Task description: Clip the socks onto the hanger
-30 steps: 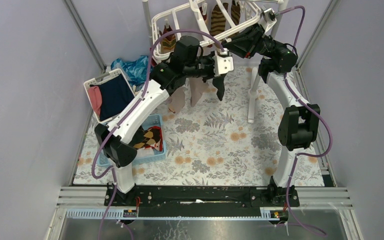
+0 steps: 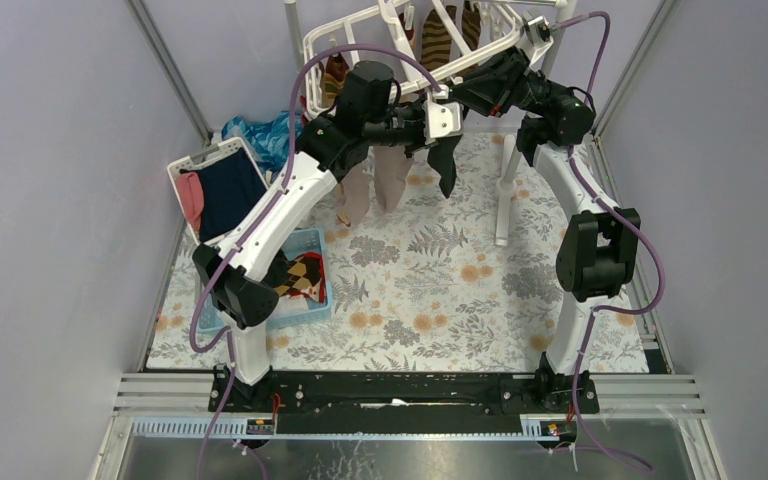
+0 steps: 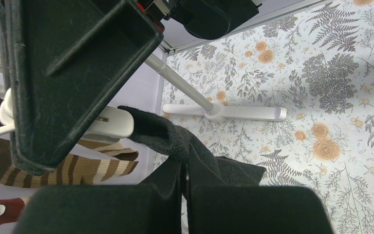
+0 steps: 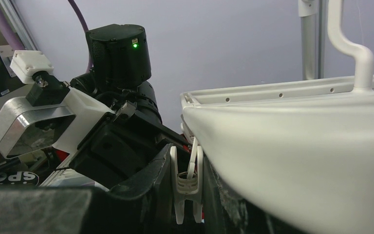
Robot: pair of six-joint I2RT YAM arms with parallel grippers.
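The white hanger [image 2: 370, 22] runs across the top, socks hanging from it, among them a striped one [image 3: 92, 168]. My right gripper [image 2: 460, 92] is shut on a white clip [image 4: 177, 180] at the hanger's near bar. My left gripper [image 2: 430, 135] is shut beneath it, at a dark grey sock [image 3: 229, 170] that drapes from the clip [image 3: 112, 122] to between or behind its fingertips; whether it grips the cloth is hard to tell.
A blue basket [image 2: 295, 315] with socks and a white tray [image 2: 200, 160] with folded cloth stand at the left. The hanger's stand foot [image 3: 253, 112] rests on the floral surface. The centre is clear.
My left arm moved slightly up and left over the last second, the dark sock shifting with it. My right arm is unchanged.
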